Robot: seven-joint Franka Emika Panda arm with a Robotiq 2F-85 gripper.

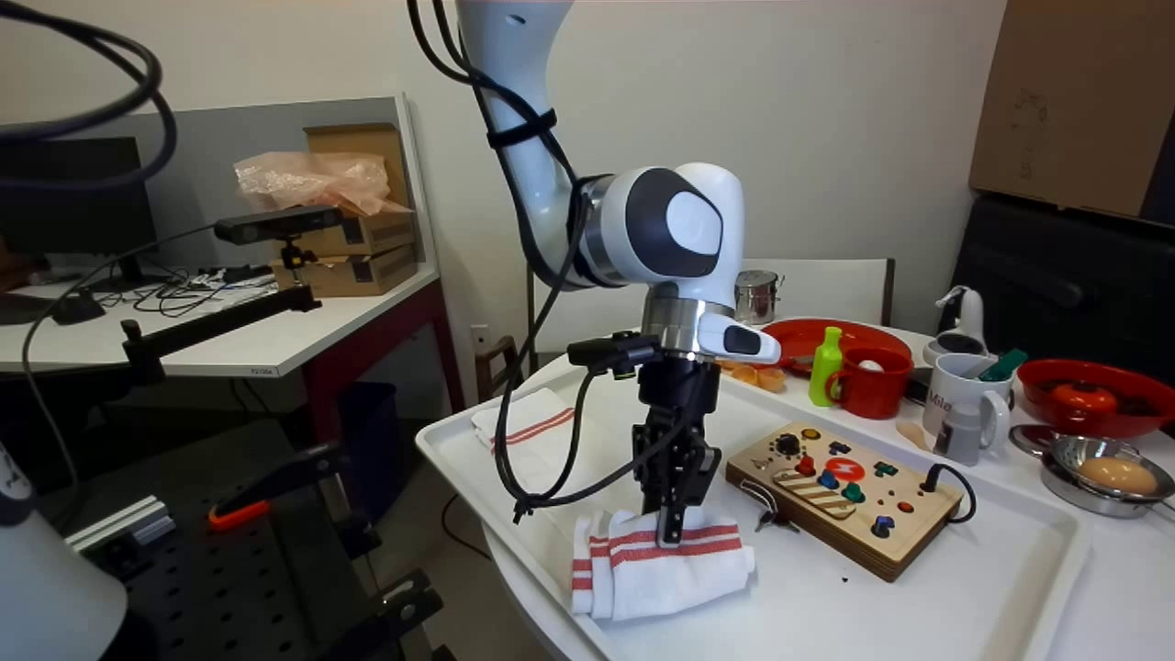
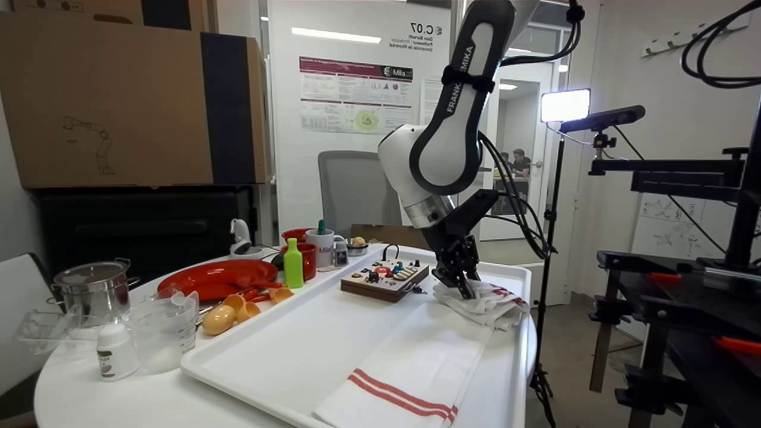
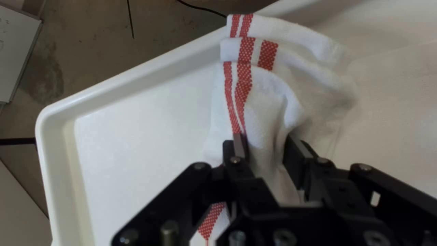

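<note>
A white towel with red stripes (image 1: 672,573) lies bunched and folded over at one end of the white tray (image 3: 123,135); its flat end (image 2: 399,389) stretches away along the tray. My gripper (image 1: 668,527) points down into the bunched part. In the wrist view the gripper has its two fingers apart, with a raised fold of the towel (image 3: 264,127) in the gap between them. The fingertips are partly lost in the cloth, and how firmly they touch it does not show.
Beside the towel on the tray sits a wooden switch board (image 1: 843,490) with knobs and a cable. A green bottle (image 1: 826,365), a red mug (image 1: 870,386) and other kitchenware stand beyond the tray's rim. The tray's middle (image 2: 335,328) is bare.
</note>
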